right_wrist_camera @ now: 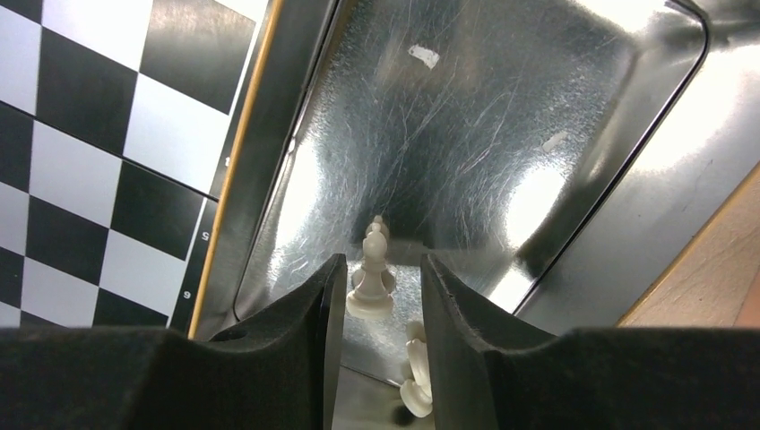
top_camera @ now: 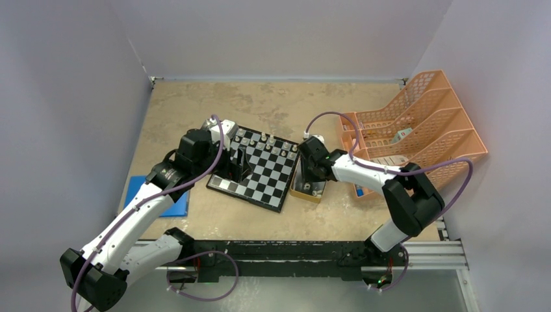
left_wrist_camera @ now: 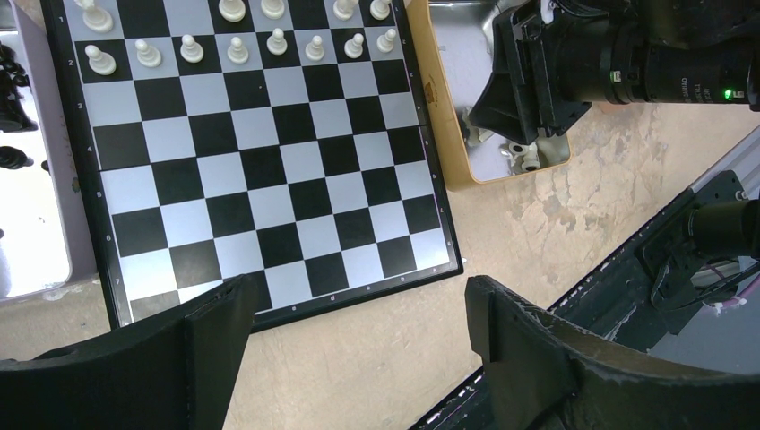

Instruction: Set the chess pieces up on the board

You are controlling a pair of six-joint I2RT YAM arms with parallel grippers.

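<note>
The chessboard (left_wrist_camera: 282, 170) lies on the table with a row of white pawns (left_wrist_camera: 237, 51) and several other white pieces (left_wrist_camera: 231, 9) behind them. My left gripper hangs over the board's near side, open and empty. To the board's right stands a metal-lined box (left_wrist_camera: 433, 90) with a few white pieces (left_wrist_camera: 524, 157) inside. Over that box is my right gripper, its fingers part open. In the right wrist view a white piece (right_wrist_camera: 372, 278) shows between the fingers, with clear gaps on both sides. Another white piece (right_wrist_camera: 418, 372) is partly hidden behind a finger.
A second tray with dark pieces (left_wrist_camera: 13, 112) sits left of the board. An orange rack (top_camera: 416, 123) stands at the right, close to my right arm. A blue folder (top_camera: 174, 207) lies at the left. The table in front of the board is bare.
</note>
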